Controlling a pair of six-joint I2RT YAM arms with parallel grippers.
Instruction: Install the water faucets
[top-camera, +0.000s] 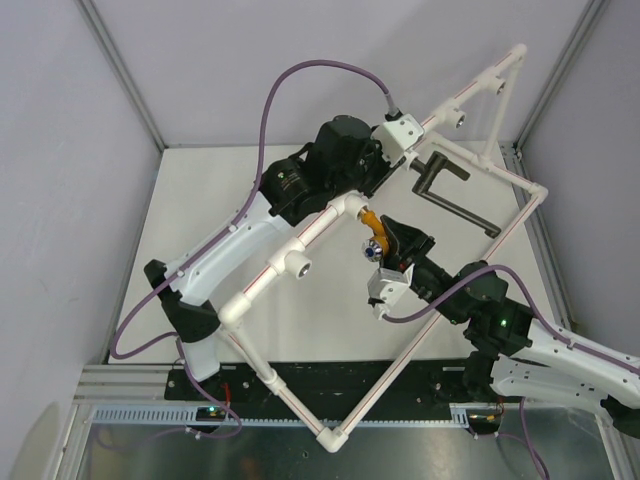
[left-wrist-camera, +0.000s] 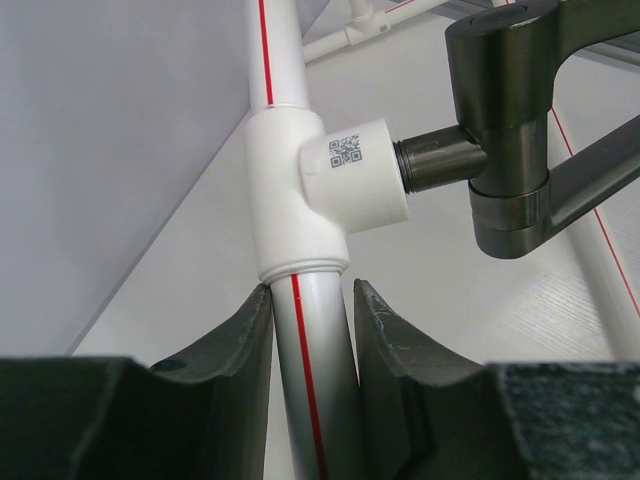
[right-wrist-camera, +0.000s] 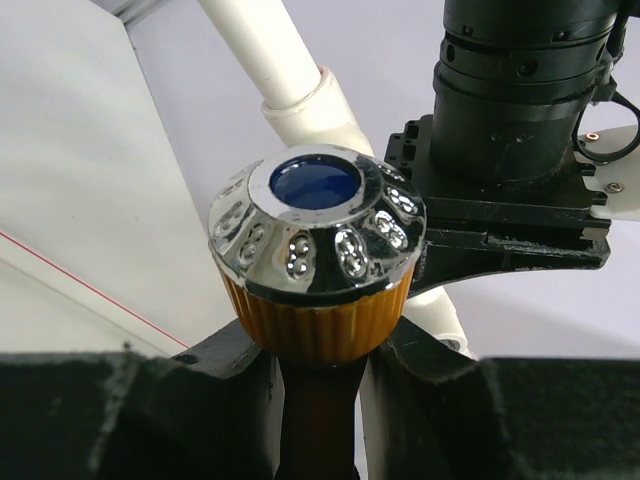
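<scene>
An orange faucet (top-camera: 372, 222) with a chrome, blue-centred knob (right-wrist-camera: 318, 230) meets a white tee on the near pipe; my right gripper is shut on it. My left gripper is around the white pipe just below a tee (left-wrist-camera: 290, 190), its fingers touching the pipe's sides. A dark grey faucet (left-wrist-camera: 505, 170) is fitted in that tee and appears above the orange one in the top view (top-camera: 450, 200).
The white pipe frame (top-camera: 390, 380) spans the board, with further open tee outlets (top-camera: 298, 264) along it. Both arms crowd the middle. Bare board (top-camera: 180, 220) shows at the left.
</scene>
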